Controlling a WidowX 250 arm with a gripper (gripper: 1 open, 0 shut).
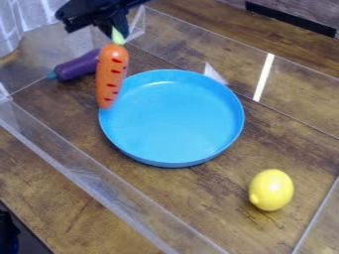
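Note:
An orange toy carrot (111,77) with green top hangs upright at the upper-left edge of the blue plate (172,124). The dark gripper (117,27) is at the top of the view, shut at the carrot's green tip; whether the tip is firmly between the fingers is hard to tell. A purple eggplant-like toy (73,67) lies left of the carrot on the wooden table.
A yellow lemon (271,190) lies at the lower right on the table (265,129). A clear plastic wall runs along the left. The plate's interior is empty, and the table's right side is mostly clear.

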